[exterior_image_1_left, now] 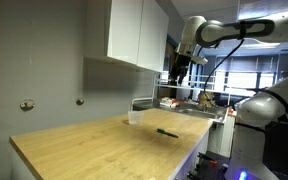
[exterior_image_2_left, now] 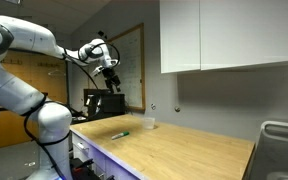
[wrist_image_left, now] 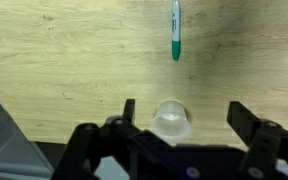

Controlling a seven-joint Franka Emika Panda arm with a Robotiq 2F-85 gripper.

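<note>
My gripper is open, its two dark fingertips wide apart with nothing held between them. In the first exterior view the gripper (exterior_image_1_left: pixel 181 76) hangs high above the right part of the table. The second exterior view shows the gripper (exterior_image_2_left: pixel 110 84) well above the surface too. A green marker (wrist_image_left: pixel 176 45) lies flat on the wood, out beyond the fingers in the wrist view; the marker (exterior_image_1_left: pixel 167 133) shares the tabletop with a translucent container. Below the gap between the fingers shows a round, pale object (wrist_image_left: pixel 171 122), partly covered by the gripper body.
A whitish translucent container (exterior_image_1_left: pixel 136 117) stands on the table (exterior_image_1_left: pixel 84 145) behind the marker. Above the table hang white cabinets (exterior_image_1_left: pixel 124 32), close to the arm's left in the first exterior view. Much of the tabletop is bare.
</note>
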